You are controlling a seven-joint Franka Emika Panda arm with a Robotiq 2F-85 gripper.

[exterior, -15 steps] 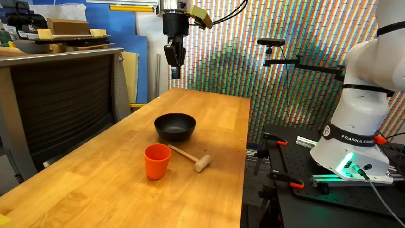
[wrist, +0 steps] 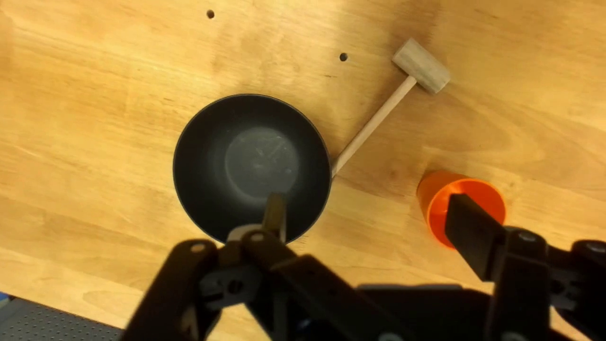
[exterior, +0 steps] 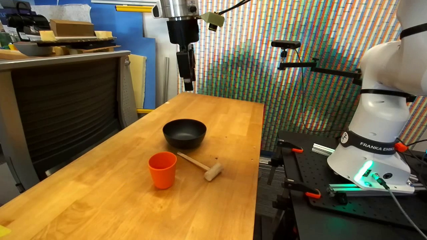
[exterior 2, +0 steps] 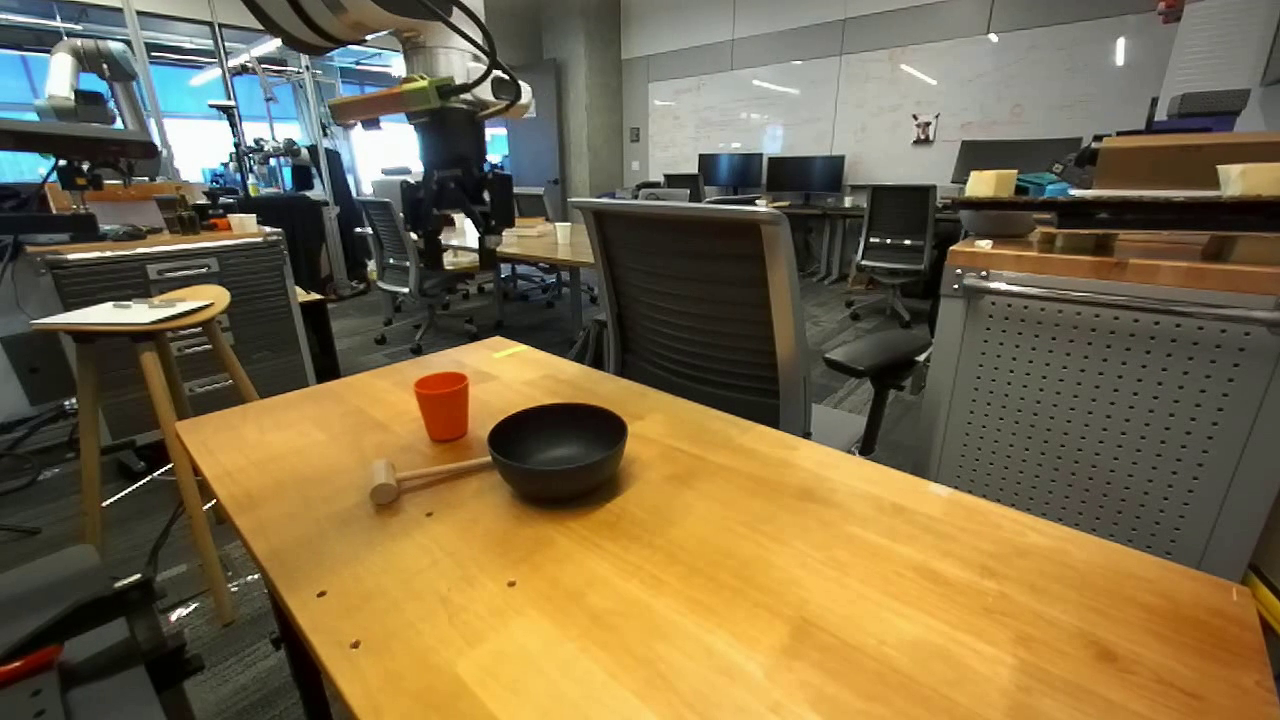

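An orange cup (exterior: 162, 172) stands on the wooden table, its open top facing up. Beside it lies a wooden mallet (exterior: 202, 165), its handle end close to the black bowl (exterior: 184, 134). In the wrist view the bowl (wrist: 253, 153) is empty inside, and the mallet (wrist: 392, 102) points its head away from it. High above the table, my gripper (exterior: 188, 86) is open. Its spread fingers (wrist: 474, 236) frame bare table in the wrist view, one overlapping the bowl and the other partly covering the cup (wrist: 437, 193). Nothing is between them.
The wooden table (exterior 2: 768, 576) has wide clear areas around these objects. An office chair (exterior 2: 702, 318) stands against its far side in exterior view 2. The robot base (exterior: 368, 144) sits on a separate black stand.
My gripper has come down slightly and its wrist has turned a little. The cup's rim has shifted slightly left in exterior view 1, its base nearly in place. Bowl and mallet look unmoved.
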